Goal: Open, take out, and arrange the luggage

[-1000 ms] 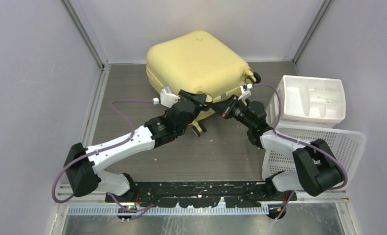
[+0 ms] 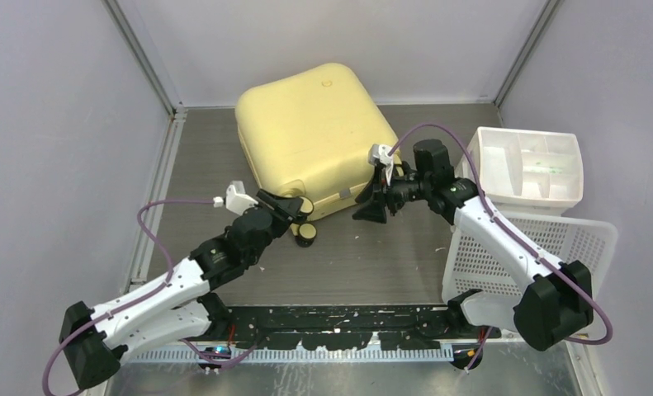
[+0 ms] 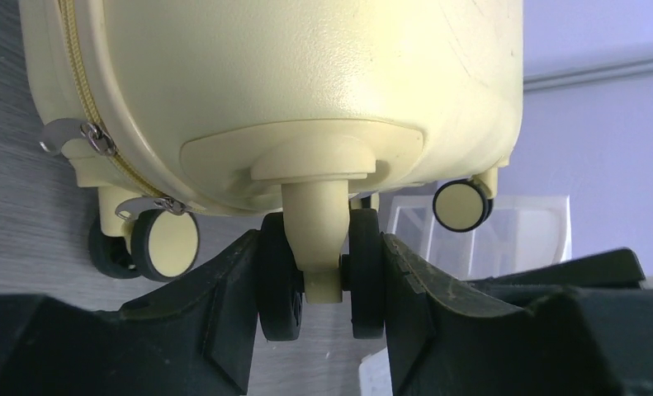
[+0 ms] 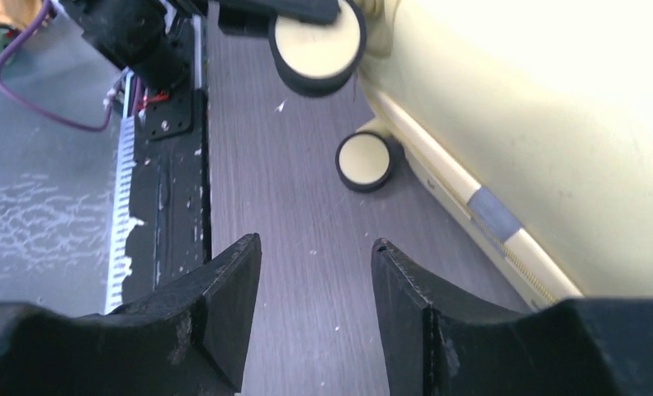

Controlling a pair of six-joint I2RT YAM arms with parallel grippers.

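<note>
The cream-yellow suitcase (image 2: 310, 124) lies tilted on the grey floor, its wheeled corners towards the robot. In the left wrist view my left gripper is shut on a cream wheel post (image 3: 314, 223) at the suitcase's corner, with a zipper (image 3: 100, 140) and another wheel (image 3: 170, 243) beside it. My right gripper stands open by the suitcase's front side, nothing between its fingers; its view shows the zipped seam (image 4: 471, 206) and a wheel (image 4: 364, 158) near the floor.
A white compartment box (image 2: 527, 165) stands at the right, with a white perforated basket (image 2: 570, 247) in front of it. The floor left of and in front of the suitcase is clear. White walls enclose the back and sides.
My left gripper and the held suitcase corner have moved left and towards the robot, the suitcase shifting with them. My right gripper has moved slightly along the suitcase's side, away from the left gripper.
</note>
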